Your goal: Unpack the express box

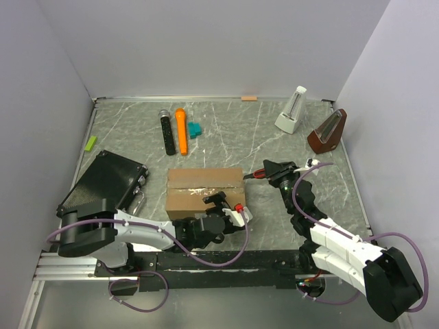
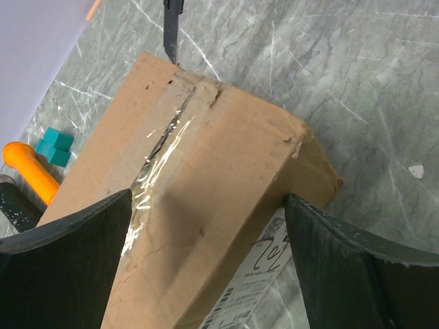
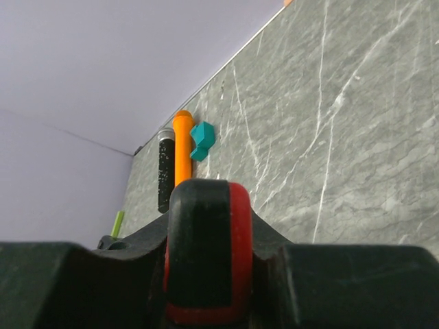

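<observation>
A taped cardboard box with a printed label lies at the front centre of the table; in the left wrist view its tape seam has a dark, torn strip. My left gripper stands open over the box's near part, its two fingers on either side. My right gripper is shut on a red-and-black knife, whose blade is at the box's right end, by the end of the seam; whether it touches cannot be made out.
A black case lies left; a black microphone, an orange one, teal blocks and a green block lie behind. Two metronomes stand back right. The middle back of the table is clear.
</observation>
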